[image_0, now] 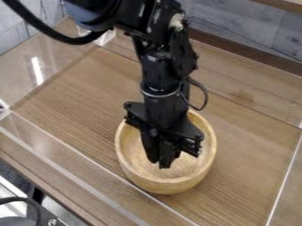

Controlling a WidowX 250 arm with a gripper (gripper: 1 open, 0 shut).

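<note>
My black gripper (161,152) hangs down into a pale wooden bowl (165,184), its fingertips above or at the bowl's floor near the centre. Whether anything sits between the fingers, and how far apart they stand, is hard to make out against the dark body of the gripper.
The bowl rests on a wooden table (71,106), with bare surface to the left, behind and to the right. A grey panelled wall (236,35) runs along the back. A dark cable shows at the lower left corner.
</note>
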